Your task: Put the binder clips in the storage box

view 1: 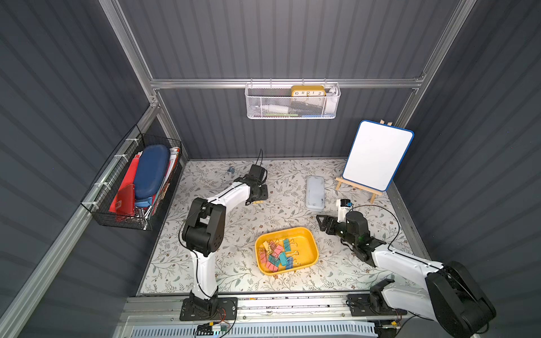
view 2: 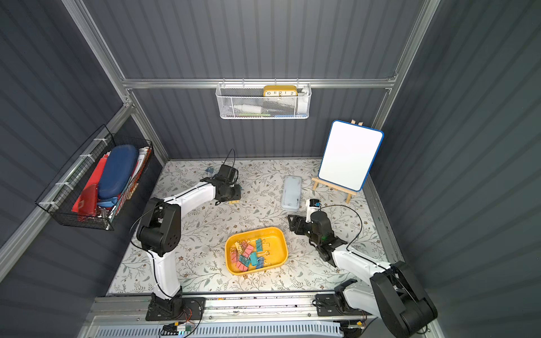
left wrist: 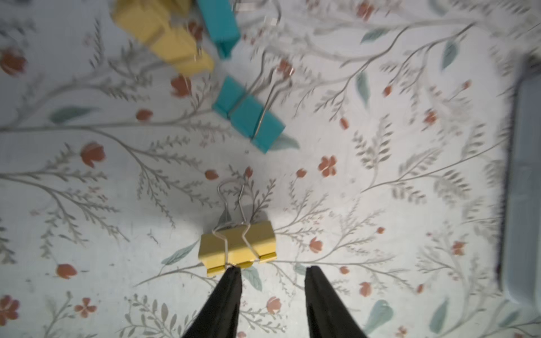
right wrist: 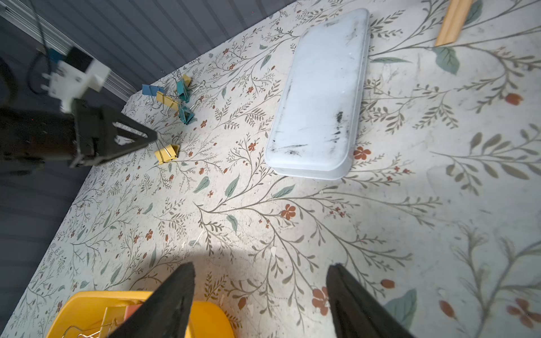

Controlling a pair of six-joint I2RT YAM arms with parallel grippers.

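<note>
A yellow binder clip (left wrist: 239, 245) lies on the patterned table, its wire handles pointing away from my left gripper. That gripper is partly open above the table, just short of the clip, with nothing between its fingers. Beyond lie a teal clip, another teal clip and yellow pieces near the top edge; a blue clip (right wrist: 153, 90) shows in the right wrist view. The yellow storage box (view 1: 307, 248) holds several pink, teal, blue and yellow clips. My right gripper is open and empty, right of the box.
A translucent grey case (view 1: 315, 193) lies between the arms. Behind my right arm, a whiteboard (view 1: 378, 155) leans on a wooden easel. The table between the left clips and the yellow box is clear.
</note>
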